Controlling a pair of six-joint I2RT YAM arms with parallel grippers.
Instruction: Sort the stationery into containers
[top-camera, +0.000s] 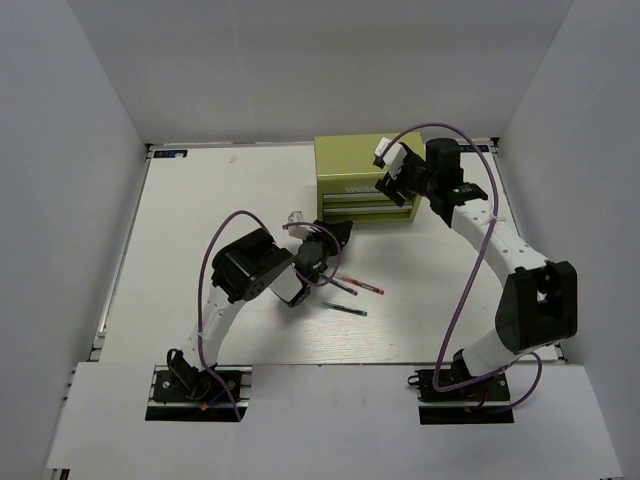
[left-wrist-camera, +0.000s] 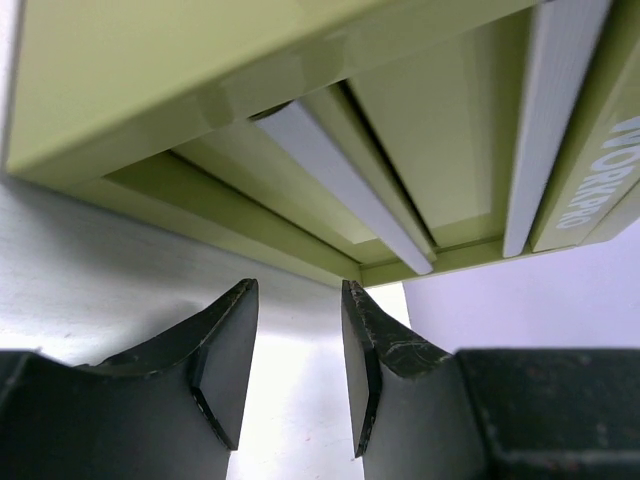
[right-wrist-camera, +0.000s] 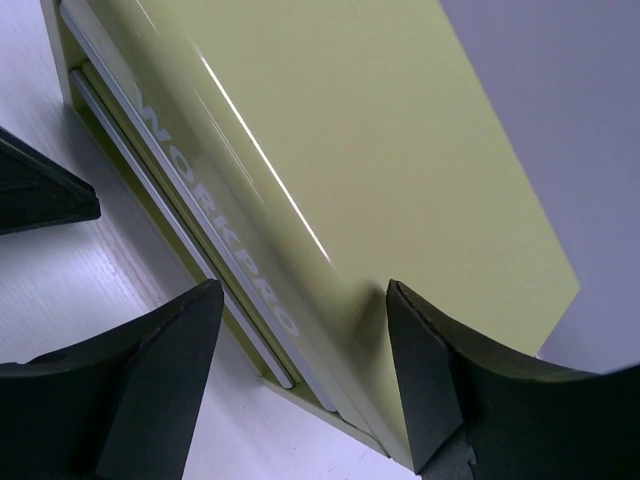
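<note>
The green cabinet (top-camera: 365, 158) with WORKPRO lettering stands at the back of the table, its two silver drawer handles (top-camera: 368, 203) facing forward. On the table before it lie a red pen (top-camera: 364, 286), a dark pen (top-camera: 341, 287) and a green-ended pen (top-camera: 346, 309). Low at the cabinet's front left, my left gripper is part open, nothing between its fingers. My right gripper is also part open around the upper front edge; one finger (right-wrist-camera: 425, 350) hangs over the top, shadowing it. Whether it touches, I cannot tell.
A black tip of the left gripper reaches into the right wrist view, close to the cabinet's front. Bare white table (top-camera: 180, 220) spreads to the left, and the right-hand side (top-camera: 430, 300) is clear too.
</note>
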